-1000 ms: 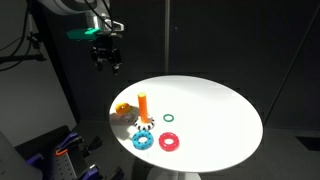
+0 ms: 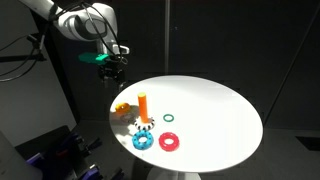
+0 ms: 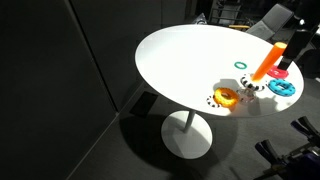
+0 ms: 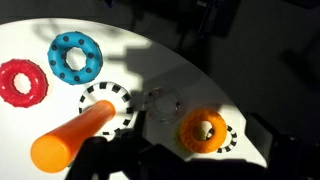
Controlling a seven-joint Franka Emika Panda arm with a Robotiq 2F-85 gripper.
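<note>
My gripper is open, with its two dark fingers spread left and right in the wrist view and nothing between them. Below, roughly between the fingers in that view, an orange ring (image 4: pixel 203 131) lies near the round table's edge; a black-and-white patterned rim shows beside it. In exterior view 1 the gripper (image 2: pixel 112 83) hangs above and to the left of this orange ring (image 2: pixel 123 110). An orange post (image 2: pixel 143 106) stands on a black-and-white base (image 2: pixel 144 125), with no ring visible around it. A blue ring (image 2: pixel 142 141) and a red ring (image 2: pixel 169 142) lie nearby.
A transparent ring (image 4: pixel 162 104) rests between the post and the orange ring. Farther in lies a small green ring (image 2: pixel 168 118). Most of the white table (image 2: pixel 220 115) to the right is bare, and dark floor surrounds it.
Over the last second my gripper has come down and slightly to the right, nearer the orange ring. The rings and the post have stayed in place.
</note>
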